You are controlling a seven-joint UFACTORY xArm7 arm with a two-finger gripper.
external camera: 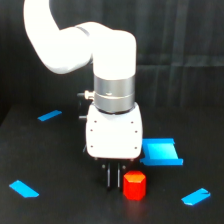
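Note:
A small red block point(134, 185) sits on the dark table near the front. My gripper point(113, 184) points straight down just left of the block, its white hand point(114, 135) above and behind. The two dark fingers stand close together, with a narrow dark gap showing between them. Nothing is visible in that gap. The right finger point(119, 177) is right beside the block's left side; whether they touch is hard to tell.
Behind the block and to the right lies a blue square tray or sheet point(161, 151). Blue strips mark the table at front left point(23, 189), front right point(196, 197) and back left point(50, 115). Otherwise the dark table looks clear.

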